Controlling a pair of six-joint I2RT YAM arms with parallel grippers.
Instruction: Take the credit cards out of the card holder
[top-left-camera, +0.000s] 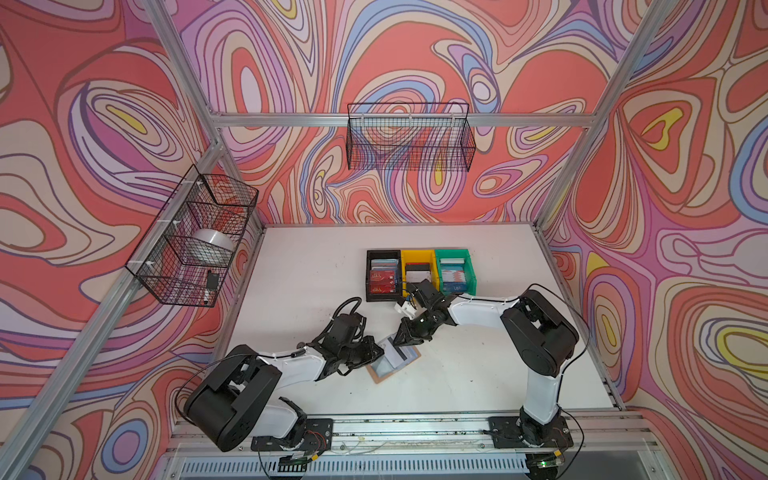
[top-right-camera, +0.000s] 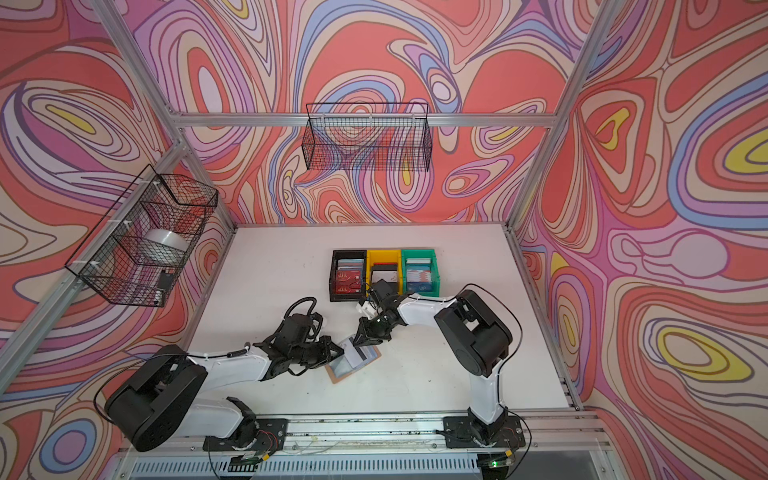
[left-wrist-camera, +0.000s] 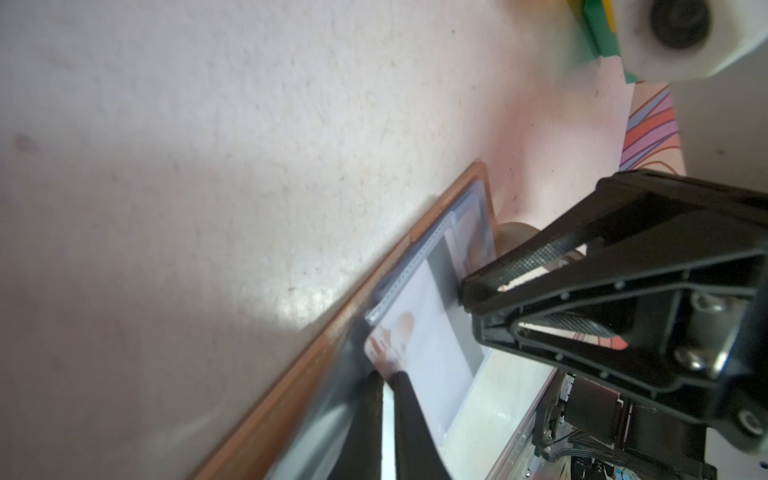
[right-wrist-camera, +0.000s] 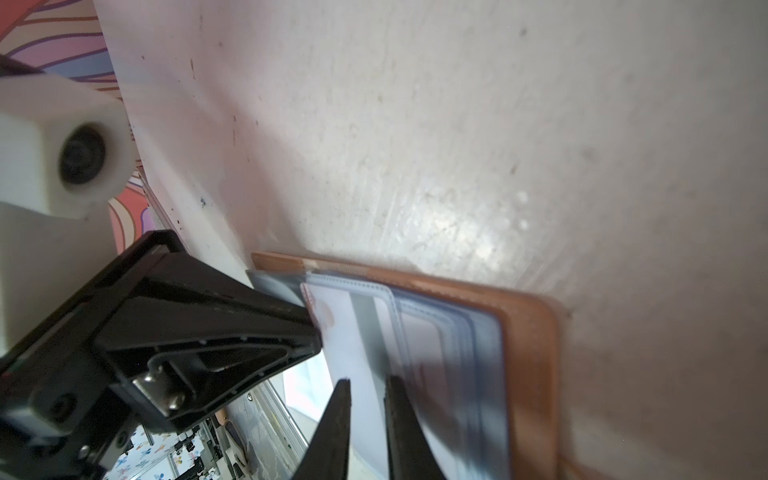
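Note:
An open card holder (top-left-camera: 378, 374) with a tan border and clear sleeves lies at the table's front middle. A white card (left-wrist-camera: 428, 356) shows in its sleeve. My left gripper (top-left-camera: 373, 352) is shut at the holder's left part, its tips at the card's corner in the left wrist view; I cannot tell whether it pinches anything. My right gripper (top-left-camera: 401, 340) is over the holder's right part, its tips low on the sleeves. Its fingers look close together, and its hold is unclear.
Black (top-left-camera: 369, 272), yellow (top-left-camera: 418, 254) and green (top-left-camera: 471, 272) bins with cards stand at the back middle. Wire baskets hang on the back and left frame. The table's left back and right side are clear.

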